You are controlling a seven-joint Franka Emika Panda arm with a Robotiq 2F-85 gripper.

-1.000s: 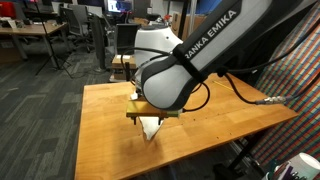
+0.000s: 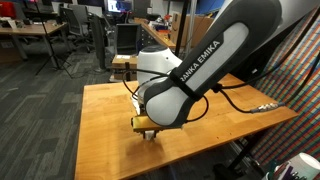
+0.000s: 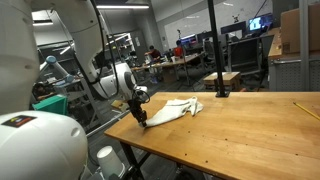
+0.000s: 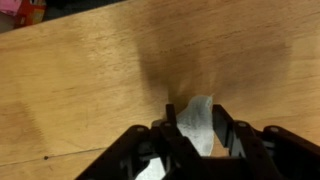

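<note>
A white cloth [image 3: 182, 106] lies loosely spread on the wooden table, one end reaching toward my gripper [image 3: 143, 123]. In the wrist view, a tip of the cloth [image 4: 197, 128] shows between the two dark fingers of my gripper. The fingers stand apart, one on each side of that tip, and the gripper is part open. From the first exterior view, my gripper [image 2: 147, 132] is low, at the table surface, and the arm hides most of the cloth. Whether either finger touches the fabric cannot be told.
Around the gripper the wooden table [image 2: 105, 140] is bare, and a wide stretch of it lies clear on the right in the second exterior view. A yellow stick [image 3: 306, 108] rests at that far right side. A box [image 3: 221, 81] stands behind the table.
The arm has come down, bringing my gripper from above the cloth's end to table level. Less of the white end shows below the hand now.
</note>
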